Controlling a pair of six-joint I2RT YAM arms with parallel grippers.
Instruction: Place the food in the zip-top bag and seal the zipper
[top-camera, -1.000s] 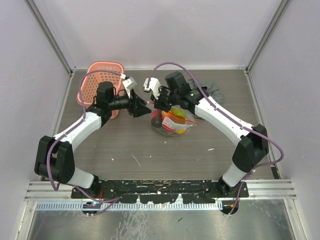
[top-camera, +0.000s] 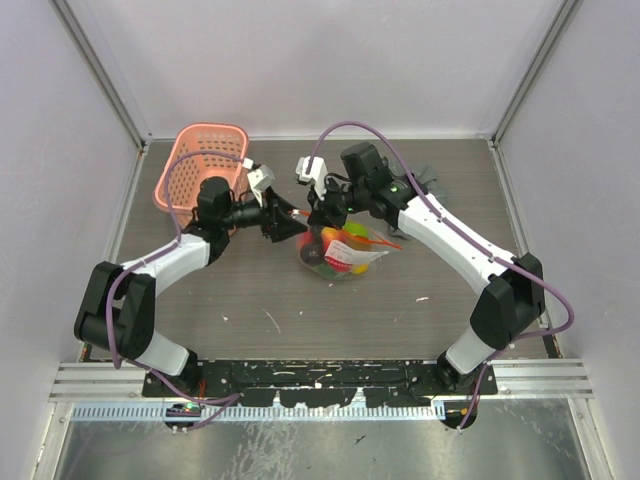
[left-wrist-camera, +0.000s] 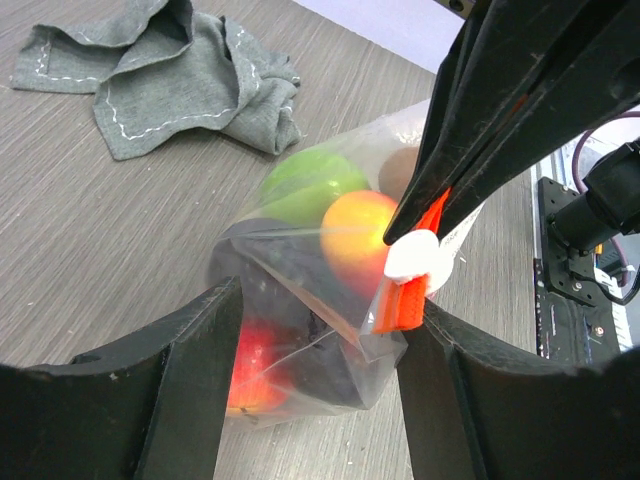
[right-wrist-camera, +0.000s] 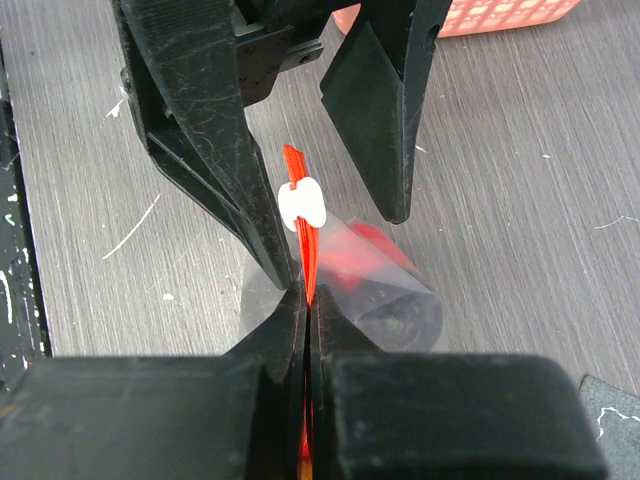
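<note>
The clear zip bag (top-camera: 340, 260) holds food: a green item (left-wrist-camera: 315, 185), an orange one (left-wrist-camera: 355, 230), a red one (left-wrist-camera: 255, 375) and dark items. Its orange zipper strip with white slider (left-wrist-camera: 410, 255) stands upright at one end. My right gripper is shut on that strip just below the slider. My left gripper is open around the slider end of the strip; in the right wrist view its fingers stand on either side of the slider.
A pink basket (top-camera: 180, 175) sits at the back left. A grey cloth lies behind the bag at the back right. The front of the table is clear apart from small scraps.
Both grippers and the bag have shifted slightly toward the front of the table, and the right arm slightly to the right in the top view.
</note>
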